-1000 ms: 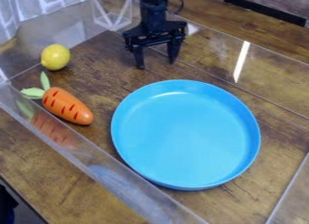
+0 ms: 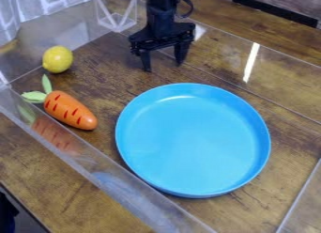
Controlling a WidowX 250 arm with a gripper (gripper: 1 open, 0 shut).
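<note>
My dark gripper (image 2: 162, 53) hangs at the top centre of the camera view, low over the wooden surface, open with its two fingers apart. A large blue plate (image 2: 192, 139) fills the lower middle. To its left lies an orange toy carrot (image 2: 70, 110) with a green top. A yellow lemon (image 2: 58, 59) sits at the upper left, left of my gripper and apart from it.
A transparent wall (image 2: 94, 166) runs diagonally along the lower left, close to the carrot. The wooden surface is clear between the lemon and my gripper, and at the upper right.
</note>
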